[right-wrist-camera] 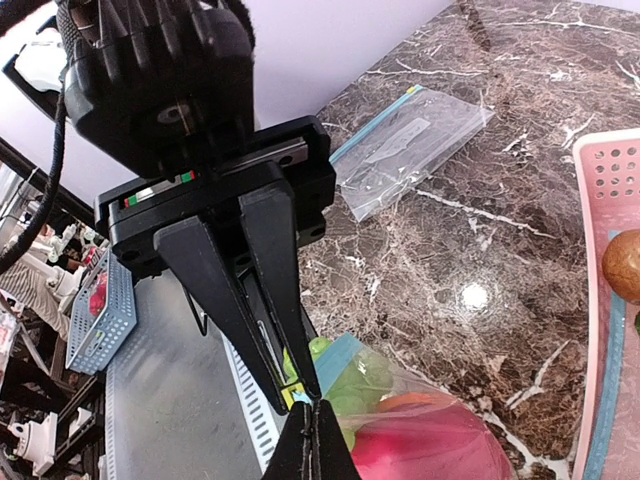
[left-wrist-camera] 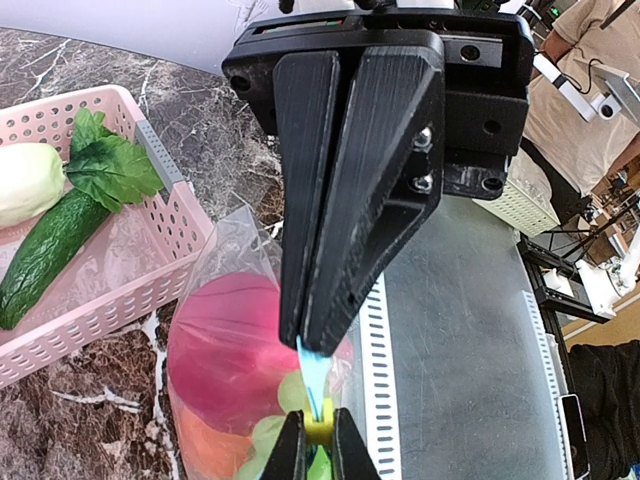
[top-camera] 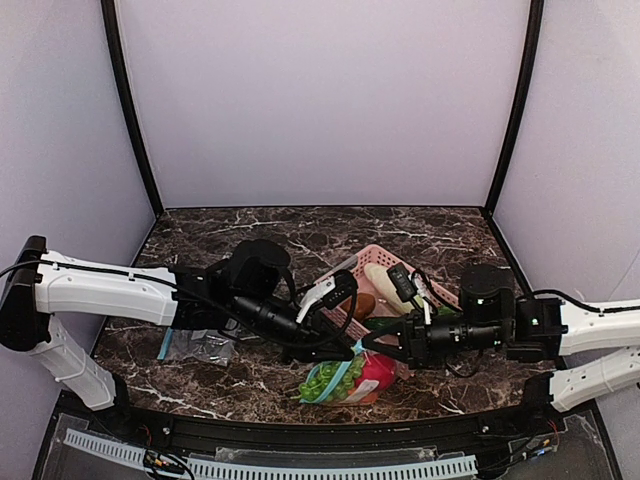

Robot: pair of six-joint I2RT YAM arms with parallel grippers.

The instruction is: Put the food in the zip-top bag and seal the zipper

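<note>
Clear zip top bag (top-camera: 350, 380) hangs at the table's front, holding green round pieces, something red and something orange. A light blue strip (left-wrist-camera: 313, 372) runs along its top. My left gripper is shut on the yellow slider (left-wrist-camera: 320, 420) at that strip, just above the green food (right-wrist-camera: 360, 390). Close beside it, my right gripper is shut, its tips pinching the thin blue strip. The red food (right-wrist-camera: 430, 445) shows through the plastic. From above, the arms hide much of the bag's mouth, so how far the zip is closed cannot be told.
Behind the bag sits a pink basket (left-wrist-camera: 100, 318) with a white vegetable (left-wrist-camera: 28, 183), a cucumber (left-wrist-camera: 50, 255) and a brown round item (right-wrist-camera: 624, 265). Another clear bag (right-wrist-camera: 415, 140) lies flat and empty on the left. Marble around it is mostly free.
</note>
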